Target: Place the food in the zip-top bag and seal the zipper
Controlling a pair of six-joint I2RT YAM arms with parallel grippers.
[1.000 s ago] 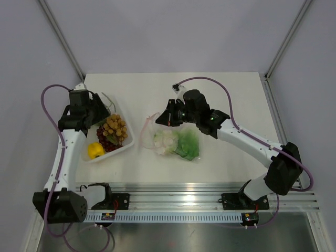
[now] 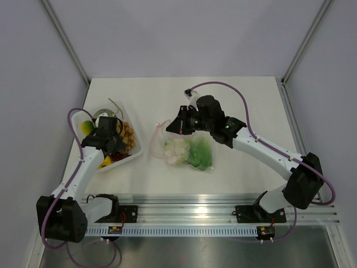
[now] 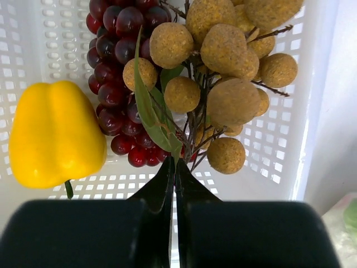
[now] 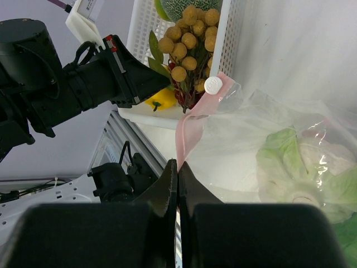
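My left gripper is shut over the white basket [image 2: 134, 153], above longans [image 3: 225, 46], red grapes [image 3: 114, 89] and green leaves [image 3: 146, 111]; a green leaf is held between its fingertips. A yellow bell pepper [image 3: 56, 134] lies beside the grapes; a melon [image 4: 188, 8] sits at the basket's back. My right gripper is shut at the pink zipper edge [image 4: 189, 128] of the clear bag [image 4: 234, 156], which holds pale and leafy green produce [image 4: 284, 162]; whether it grips that edge is unclear.
The bag lies mid-table, right of the basket. The white table [image 2: 251, 95] is clear at the back, right and front.
My left arm has moved from the basket's back left toward the front right, down over the grapes and longans. The right arm is practically still.
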